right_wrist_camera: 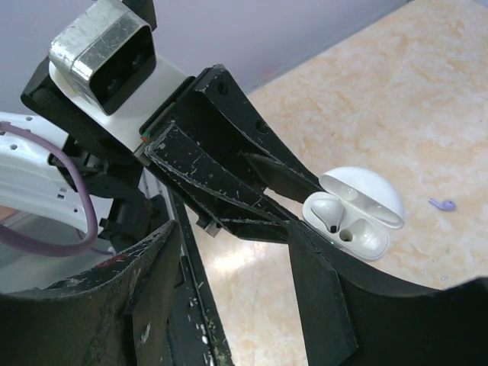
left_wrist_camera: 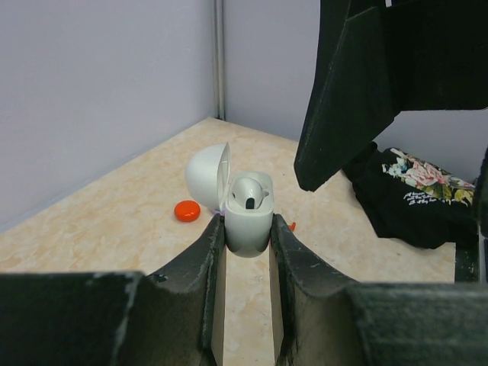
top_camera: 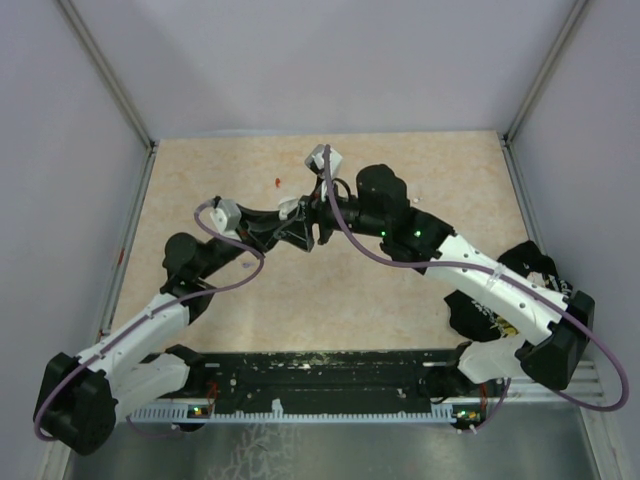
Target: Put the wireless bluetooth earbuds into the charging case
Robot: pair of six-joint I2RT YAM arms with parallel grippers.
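Observation:
The white charging case [right_wrist_camera: 390, 198], lid open, is pinched between the fingers of my left gripper. In the right wrist view, a white earbud [right_wrist_camera: 325, 207] with a dark mark lies down in one of the case's hollows. The other hollow shows an empty round hole. My right gripper is open, its fingers apart with nothing between them, close beside the case. One right finger [left_wrist_camera: 347, 99] looms beside the case in the left wrist view. From above, both grippers nearly meet and partly hide the case [top_camera: 289, 208].
On the tabletop [top_camera: 370, 310] lie a purple earbud [right_wrist_camera: 442, 204], a round red object [left_wrist_camera: 187, 211] and a small orange-red piece [left_wrist_camera: 293, 226]. Black cloth [left_wrist_camera: 404, 191] lies at the right edge. Most of the table is bare.

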